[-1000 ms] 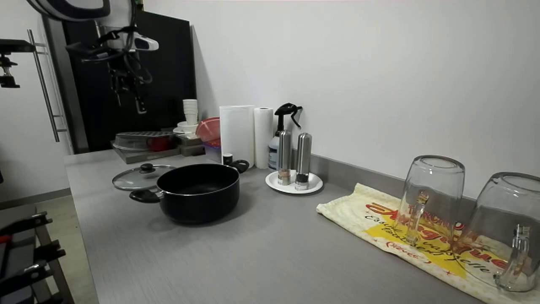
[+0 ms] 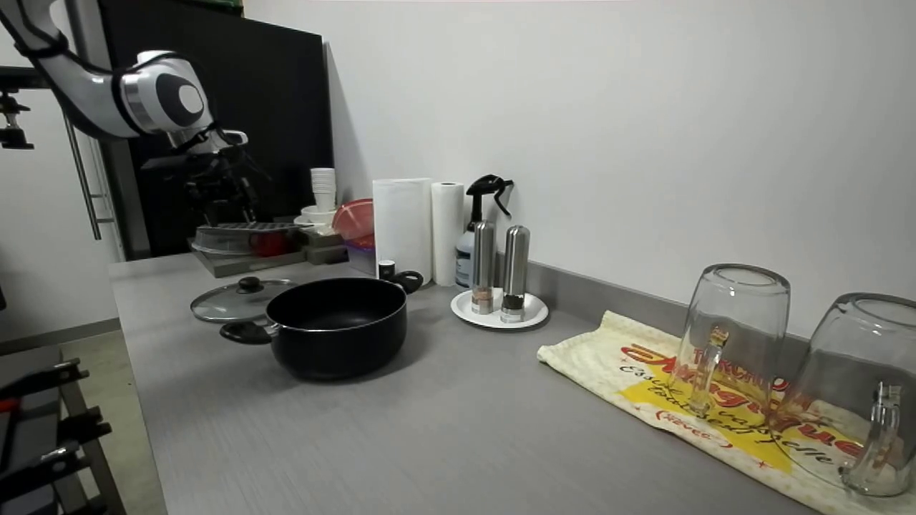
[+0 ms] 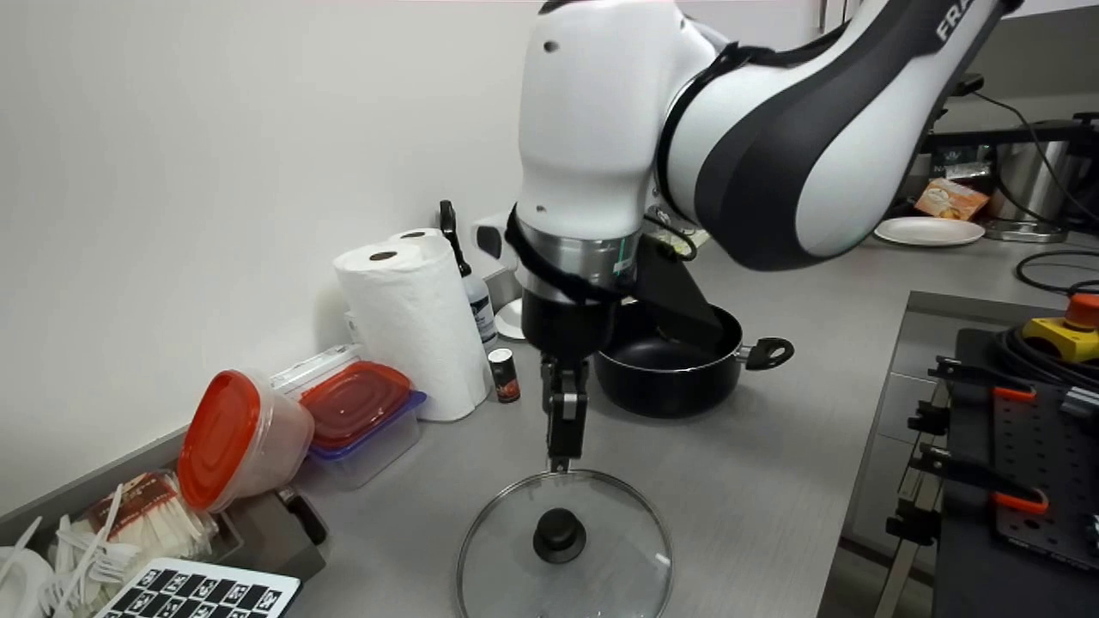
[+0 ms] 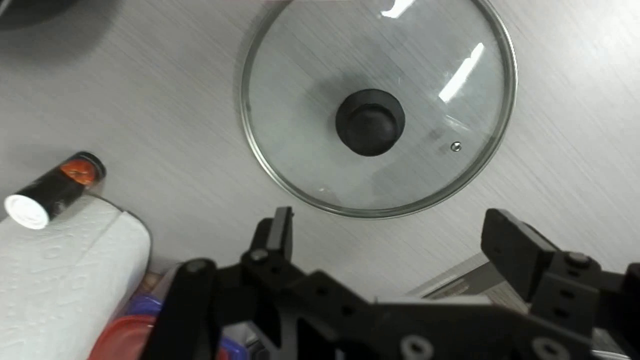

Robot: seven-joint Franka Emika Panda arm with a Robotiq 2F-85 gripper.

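A round glass lid with a metal rim and a black knob lies flat on the grey counter. In the wrist view my gripper is open, its two fingers wide apart and nothing between them; the lid shows beyond the fingertips. Exterior view 1 has the gripper above the counter, higher than the lid. Beside the lid stands an uncovered black pot with two handles. From the other side, my arm hides part of the pot.
Paper towel rolls, a small dark shaker and plastic containers line the wall side. Two mills stand on a white plate. Upturned glass mugs rest on a cloth. Clear counter lies in front of the pot.
My arm has come down, and the gripper hangs lower than a second ago. The lid, the pot and the other objects have stayed in place.
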